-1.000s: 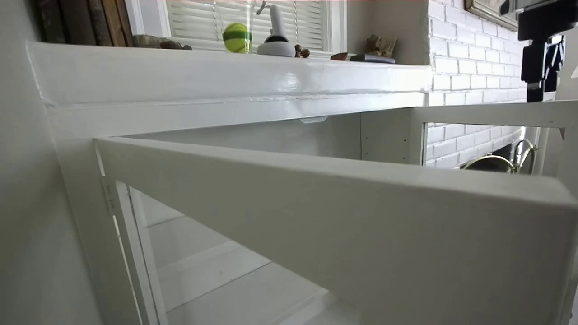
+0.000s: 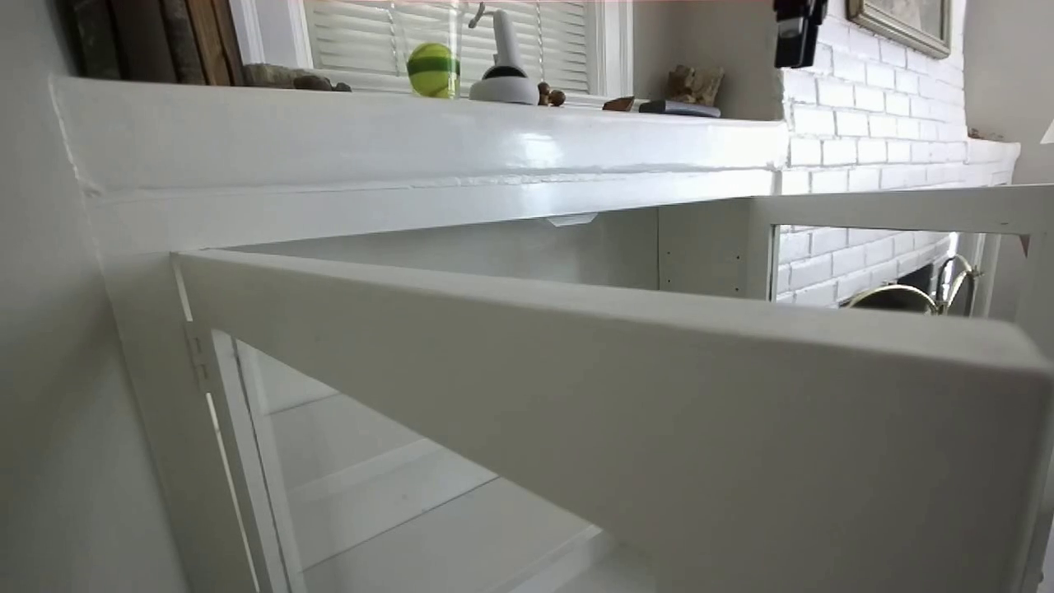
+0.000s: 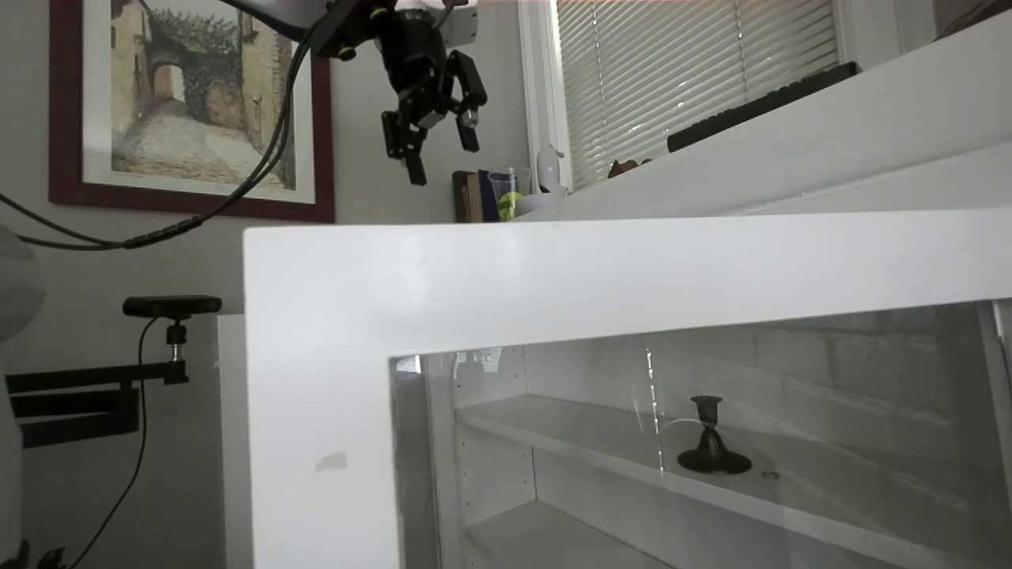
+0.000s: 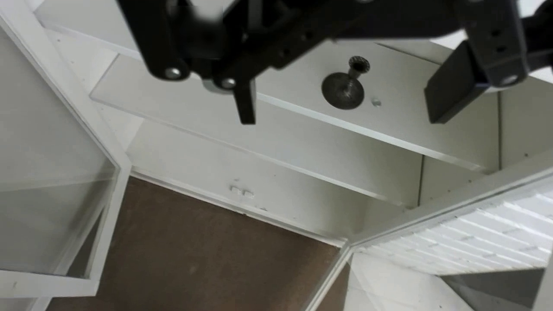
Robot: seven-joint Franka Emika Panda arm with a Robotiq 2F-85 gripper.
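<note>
My gripper hangs open above the cabinet door's top edge in exterior view 2, its fingers well apart and nothing between them. In the wrist view its two fingertips frame the cabinet from above, and a dark metal candlestick shows beyond the gap between them, well out of reach. That candlestick stands upright on a white shelf, seen through the door's glass. Beside its base lies a small ring-like item. Only the tip of the gripper enters exterior view 1, at the top right.
Both glass-paned doors stand open: one door at the left, another door at the right. On the ledge above are a green ball, a white device and books. Lower shelves look mostly bare.
In exterior view 1 the gripper has moved left and up, from over the right-hand door to the top edge of the picture. Doors and ledge items look unmoved.
</note>
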